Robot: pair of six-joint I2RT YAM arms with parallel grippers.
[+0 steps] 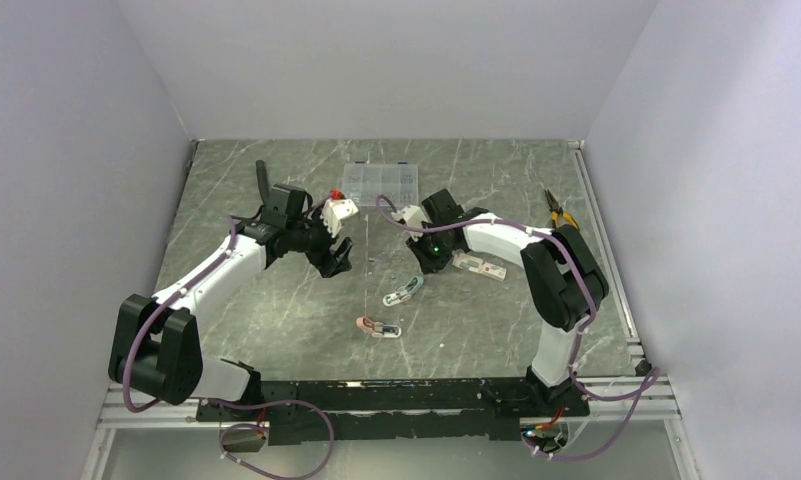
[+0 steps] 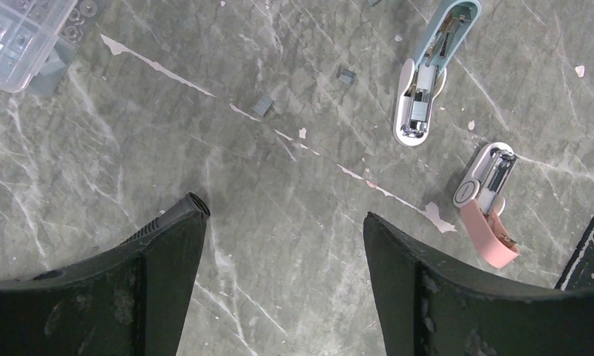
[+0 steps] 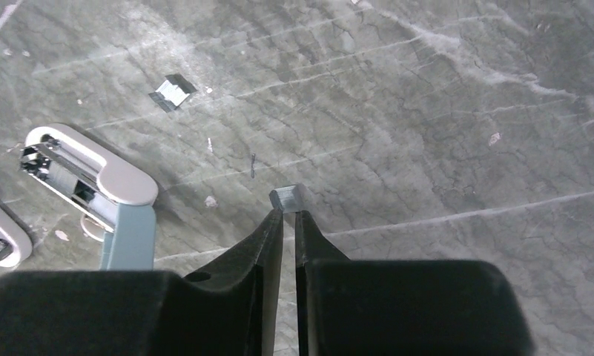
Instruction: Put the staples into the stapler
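A light-blue and white stapler (image 1: 403, 292) lies folded open mid-table, its metal magazine showing in the left wrist view. Nearer the front is a pink and white stapler (image 1: 379, 328), also opened out. My right gripper points down with its fingers close together, a narrow gap between them. At its tips is a small grey staple block (image 3: 287, 199); whether the fingers touch it I cannot tell. Another staple block (image 3: 172, 93) rests apart, near the blue stapler. My left gripper is wide open and empty, above bare table. More staple blocks (image 2: 263, 104) lie loose.
A clear compartment box (image 1: 380, 184) stands at the back. Pliers (image 1: 555, 210) lie far right, a black rod (image 1: 262, 180) back left. A pale flat box (image 1: 479, 266) sits just right of my right gripper. The front left of the table is free.
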